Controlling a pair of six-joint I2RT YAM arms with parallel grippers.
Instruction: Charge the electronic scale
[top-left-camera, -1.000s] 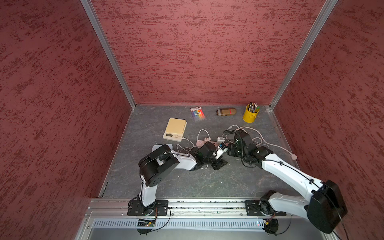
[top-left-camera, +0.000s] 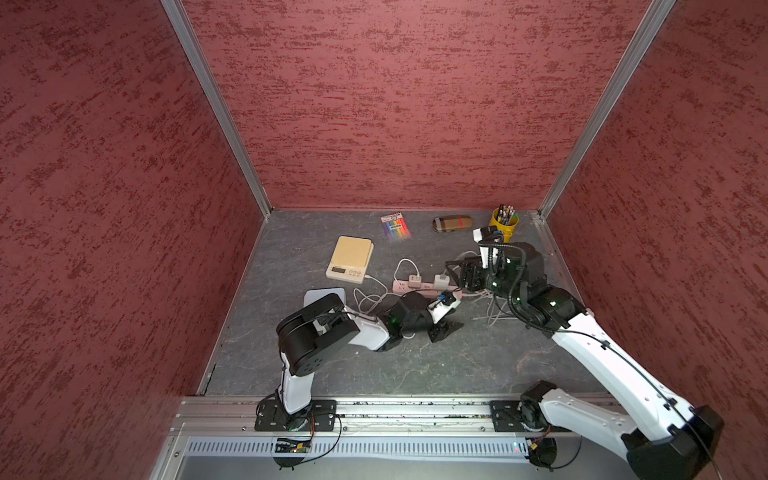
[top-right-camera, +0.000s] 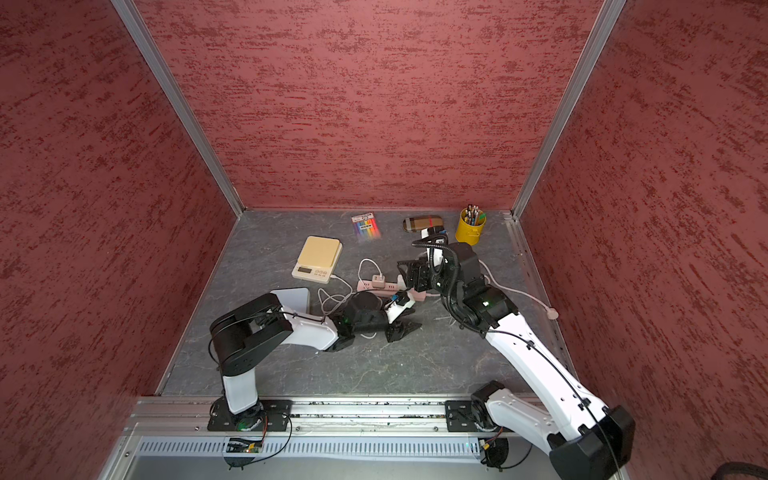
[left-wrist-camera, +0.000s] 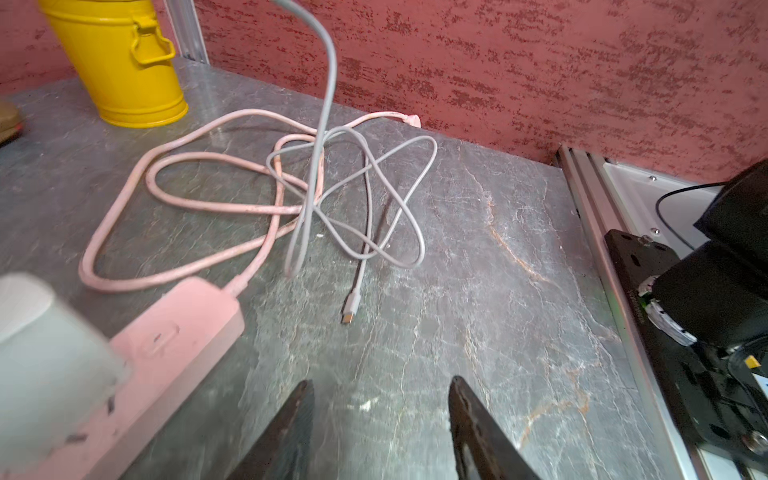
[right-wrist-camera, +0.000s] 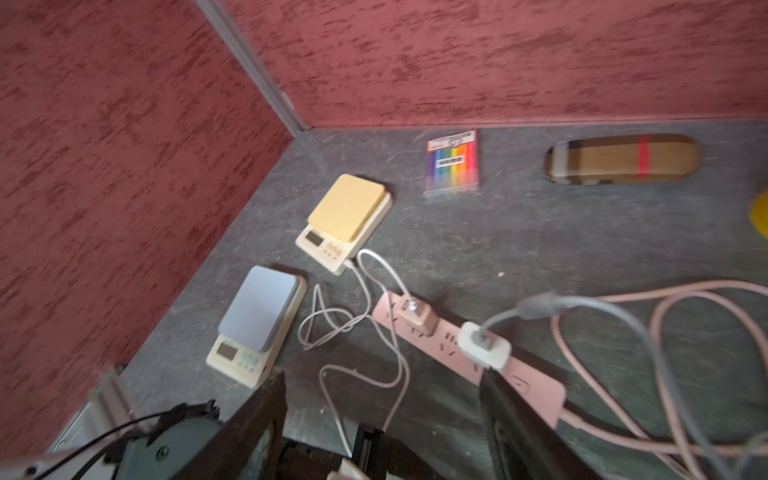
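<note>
A yellow-topped scale (right-wrist-camera: 348, 208) lies at the left, a white cable running to its edge from a pink adapter (right-wrist-camera: 417, 315). Nearer the front is a grey-blue-topped scale (right-wrist-camera: 257, 308), partly covered by my left arm in the top views. The pink power strip (right-wrist-camera: 448, 352) also bears a white charger (right-wrist-camera: 485, 345) with a grey cable (right-wrist-camera: 640, 328). In the left wrist view that cable's loose connector (left-wrist-camera: 350, 306) lies on the table, ahead of my left gripper, which is open and empty. Above the strip, my right gripper is open, nothing between its fingers.
A yellow bucket of pens (top-right-camera: 469, 228), a brown case (right-wrist-camera: 624, 158) and a colored pen pack (right-wrist-camera: 452, 164) stand along the back. The strip's pink cord (left-wrist-camera: 120, 276) loops under the grey cable. Bare table lies in front of the strip.
My right gripper has risen and backed away to the right. The left gripper moved slightly right. Both scales stayed put.
</note>
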